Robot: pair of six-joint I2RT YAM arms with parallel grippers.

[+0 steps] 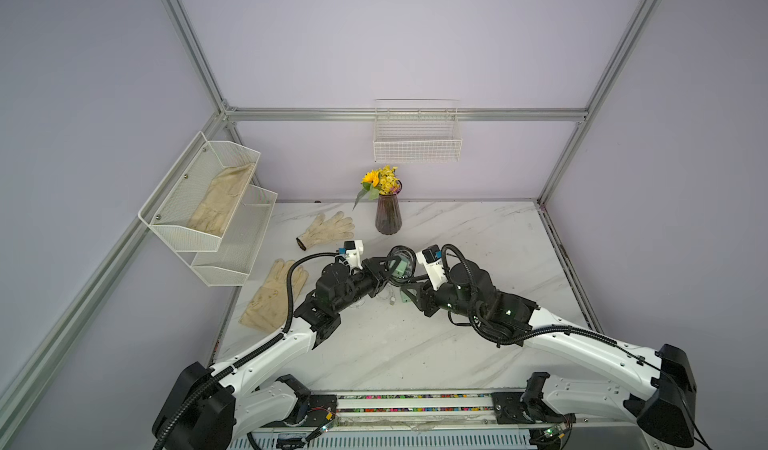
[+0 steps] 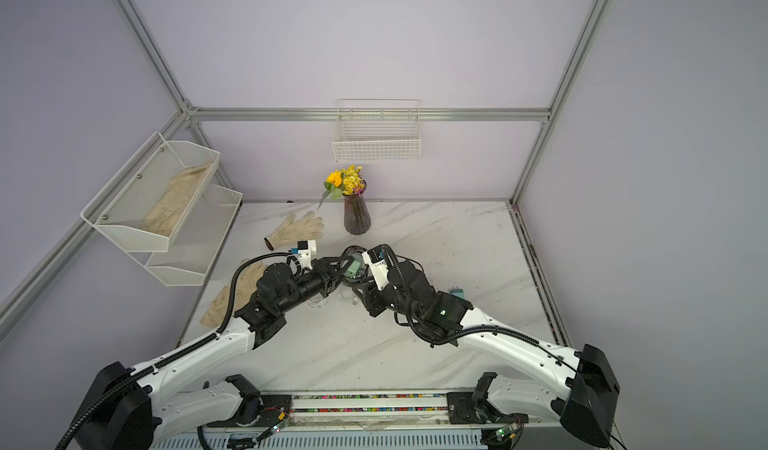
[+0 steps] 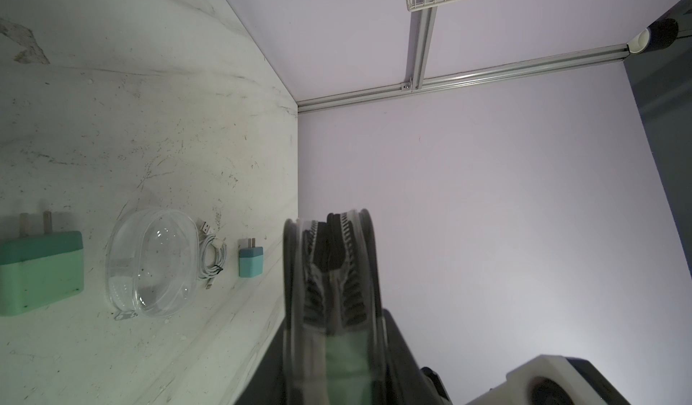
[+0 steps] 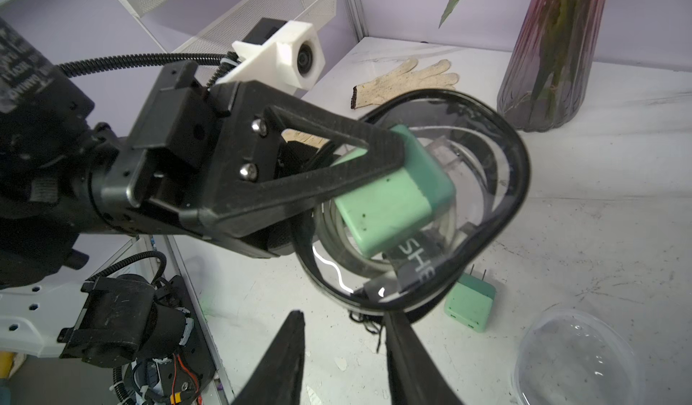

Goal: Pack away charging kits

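Note:
A clear round case (image 4: 516, 167) with a black rim hangs above the table, tilted, in the right wrist view. My left gripper (image 1: 389, 266) is shut on it, one finger (image 4: 338, 161) lying across the front. Through the clear wall I see a green charger (image 4: 398, 204) and a pale coiled cable. A dark zipper (image 3: 330, 243) runs along the case's edge in the left wrist view. Just below the rim, a thin black pull (image 4: 371, 324) dangles near my right gripper, whose fingers stand apart with nothing visibly gripped. The left gripper's other finger is mostly hidden.
On the table lie another green charger (image 3: 41, 274), an empty-looking clear case (image 3: 131, 261), a coiled cable (image 3: 211, 256) and a small blue charger (image 3: 251, 262). A vase (image 1: 388, 214) and gloves (image 1: 326, 230) stand behind; mesh shelves (image 1: 209, 209) hang left.

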